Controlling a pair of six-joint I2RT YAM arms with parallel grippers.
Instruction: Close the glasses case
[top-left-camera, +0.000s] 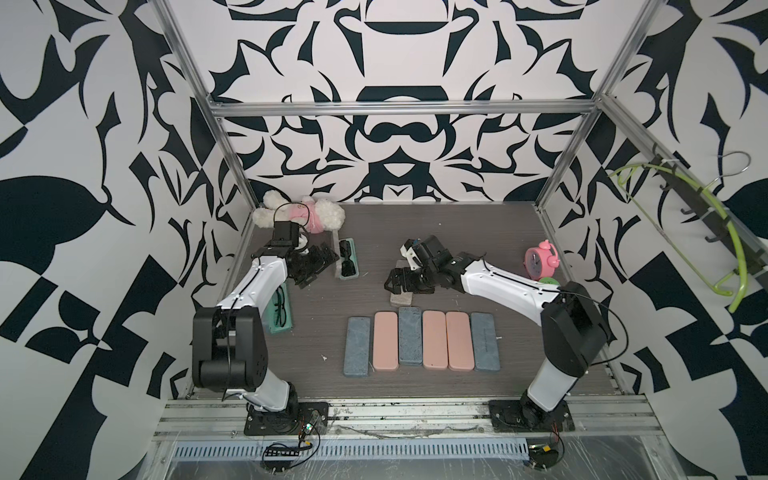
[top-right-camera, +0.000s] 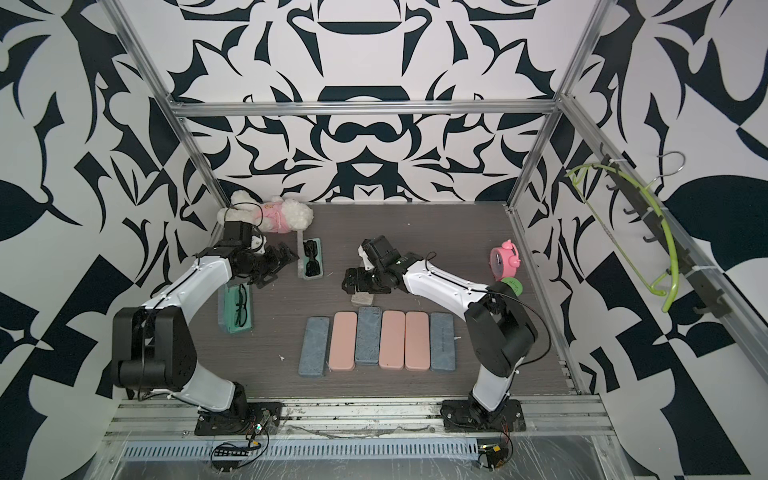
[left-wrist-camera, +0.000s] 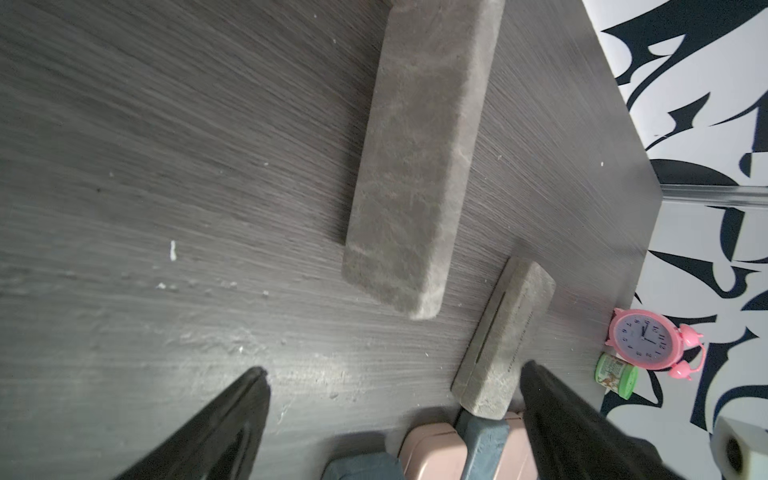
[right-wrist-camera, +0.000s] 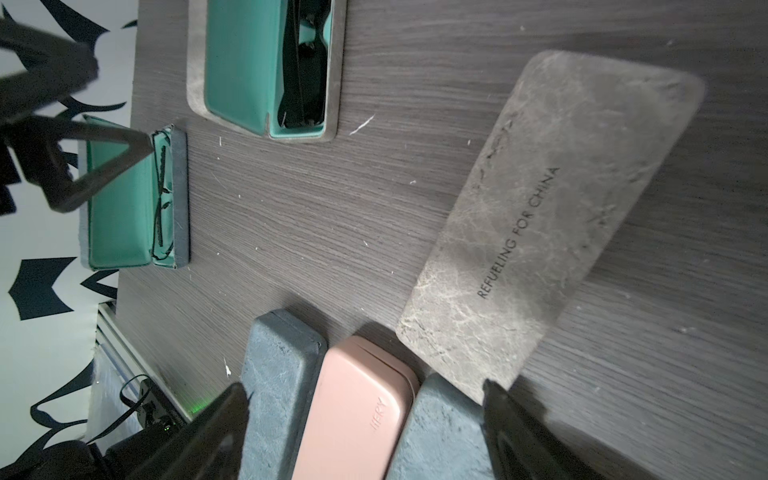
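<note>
An open grey case with a teal lining holds dark sunglasses. Farther left, a second open teal-lined case has thin-framed glasses in it. The shut grey case with small lettering lies in the middle of the table. My open left gripper is left of the sunglasses case, empty; a plain grey outer face, apparently of that case, is at the upper middle of its wrist view. Over the middle grey case hangs my right gripper, also open with nothing between its fingers.
Toward the front lies a row of several blue-grey and pink shut cases. A white plush toy is at the back left, a pink alarm clock at the right. The back middle of the table is clear.
</note>
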